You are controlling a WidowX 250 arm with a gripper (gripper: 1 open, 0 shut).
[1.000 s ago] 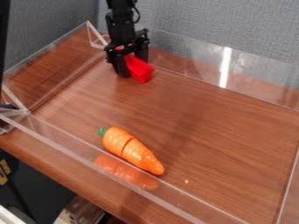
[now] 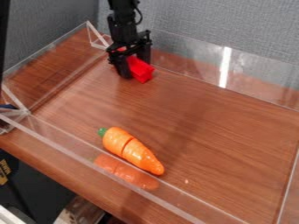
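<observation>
My black gripper [image 2: 126,59] reaches down from the top at the back of the wooden table, near the clear back wall. A red object [image 2: 139,70] is at its fingers, partly hidden by them; whether the fingers are shut on it I cannot tell. An orange toy carrot [image 2: 135,150] with a green top lies at the front left, apart from the gripper.
Clear low walls [image 2: 226,66] border the wooden surface [image 2: 211,140]. Grey padded panels stand behind. The middle and right of the surface are free.
</observation>
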